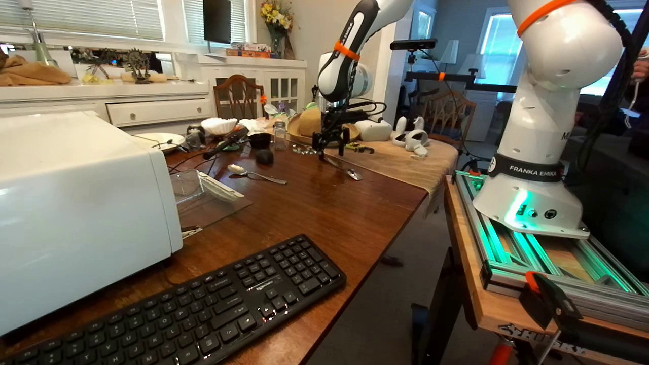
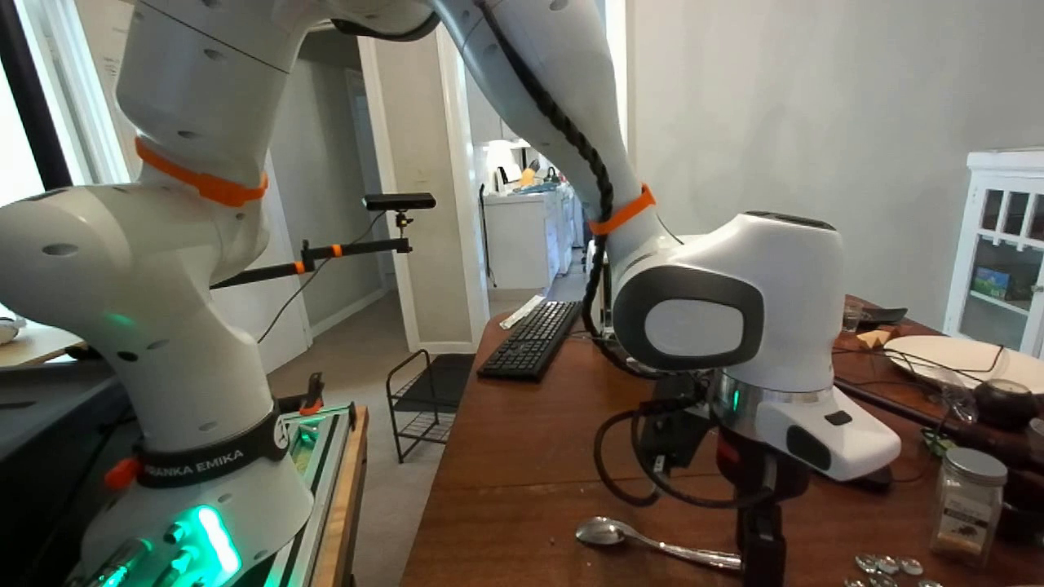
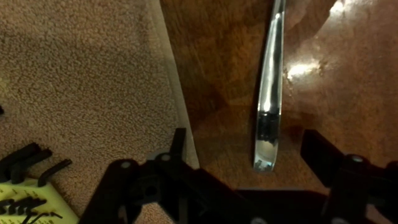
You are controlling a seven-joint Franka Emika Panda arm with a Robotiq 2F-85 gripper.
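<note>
A shiny metal spoon (image 3: pixel 271 74) lies on the brown wooden table. In the wrist view, the end of its handle sits between the spread fingers of my open gripper, closer to the right one. The spoon's bowl (image 1: pixel 353 174) points toward the table's near edge in exterior view 1. My gripper (image 1: pixel 332 152) is low over the handle end there; whether its fingertips touch the table cannot be made out. In exterior view 2, the spoon (image 2: pixel 626 534) shows bowl and handle, with the handle's end hidden behind a dark finger.
Beside the spoon lies a tan cloth (image 3: pixel 93 74) with a yellow hex-key holder (image 3: pixel 33 201) on it. A second spoon (image 1: pixel 261 176) with something white in its bowl rests farther left. A glass jar (image 2: pixel 966 504) and several small shiny pieces stand close by. The keyboard (image 1: pixel 213 304) is well away.
</note>
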